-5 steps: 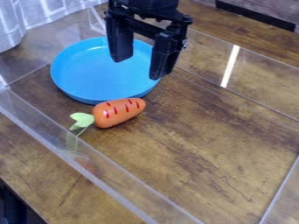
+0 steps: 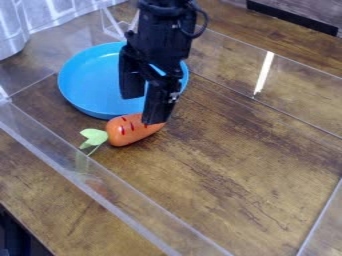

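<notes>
A black gripper (image 2: 150,100) hangs in the upper middle of the camera view, turned so its fingers point down, open, just above an orange toy carrot (image 2: 131,130) with a green top. A blue plate (image 2: 83,80) lies behind the carrot, partly hidden by the gripper. Whether the fingers touch the carrot cannot be told.
The wooden table (image 2: 234,170) is clear to the right and in front. Clear panels edge it at the lower left and on the right. A crumpled pale item sits at the top left corner.
The gripper has moved down toward the carrot and turned. The carrot and plate look unmoved.
</notes>
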